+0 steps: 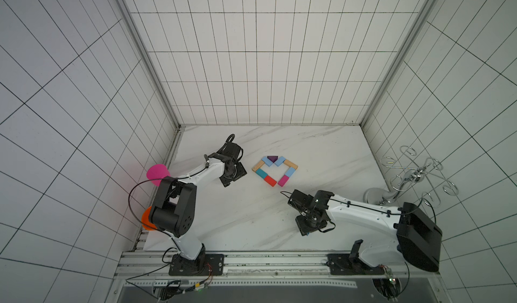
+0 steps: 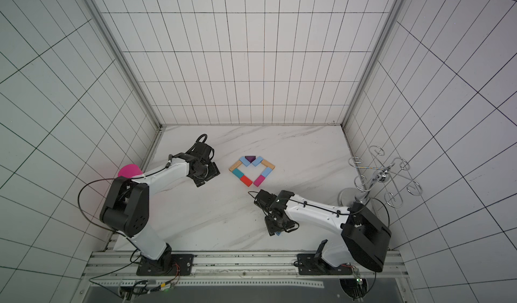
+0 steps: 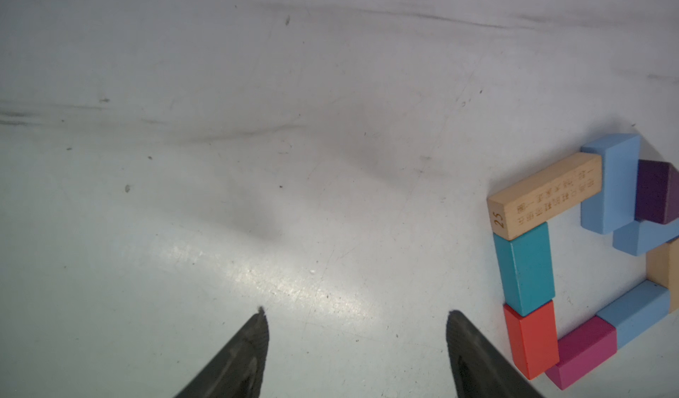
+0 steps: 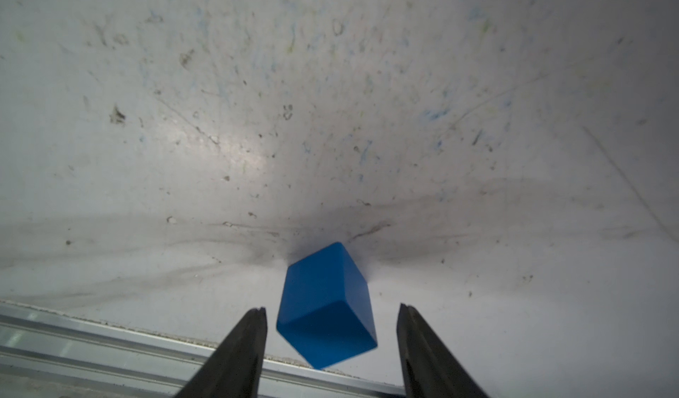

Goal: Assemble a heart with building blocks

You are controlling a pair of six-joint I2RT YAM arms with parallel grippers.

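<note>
On the table, several blocks form a heart outline: light wood (image 3: 544, 194), teal (image 3: 525, 269), red (image 3: 532, 340), magenta (image 3: 584, 352), light blue (image 3: 609, 183) and dark purple (image 3: 656, 189). Where the red and magenta blocks meet at the bottom, they form the tip. A dark blue block (image 4: 319, 299) stands near the front edge, between the parted fingers of my right gripper but apart from both. In the top left view the right gripper (image 1: 302, 231) covers that block. Left of the heart, my left gripper is open and empty above bare table.
A metal stand with curled arms (image 1: 414, 173) is at the right. A pink round object (image 1: 157, 174) and an orange one (image 1: 147, 219) lie at the left beside the left arm. Between the arms, the table front is clear.
</note>
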